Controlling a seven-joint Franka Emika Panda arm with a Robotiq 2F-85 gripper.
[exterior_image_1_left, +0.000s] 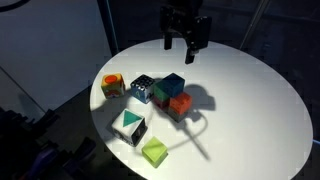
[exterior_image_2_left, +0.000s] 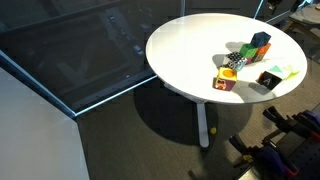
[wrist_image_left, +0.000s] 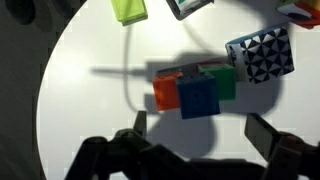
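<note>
My gripper (exterior_image_1_left: 180, 46) hangs above the round white table, its fingers apart and empty. Below it is a small stack: a dark blue block (exterior_image_1_left: 173, 82) rests on top of a red block (exterior_image_1_left: 180, 104) and a green block (exterior_image_1_left: 161, 93). From the wrist view, the blue block (wrist_image_left: 198, 96) lies between my spread fingers, farther down than the fingertips. The red block (wrist_image_left: 166, 93) and green block (wrist_image_left: 224, 80) show on either side of it. In exterior view 2 the blue block (exterior_image_2_left: 261, 39) also sits uppermost.
Near the stack stand a black-and-white patterned cube (exterior_image_1_left: 142, 87), a yellow-and-red cube (exterior_image_1_left: 112, 85), a white cube with a teal triangle (exterior_image_1_left: 129, 123) and a lime green cube (exterior_image_1_left: 154, 151). The right part of the table (exterior_image_1_left: 255, 110) is bare.
</note>
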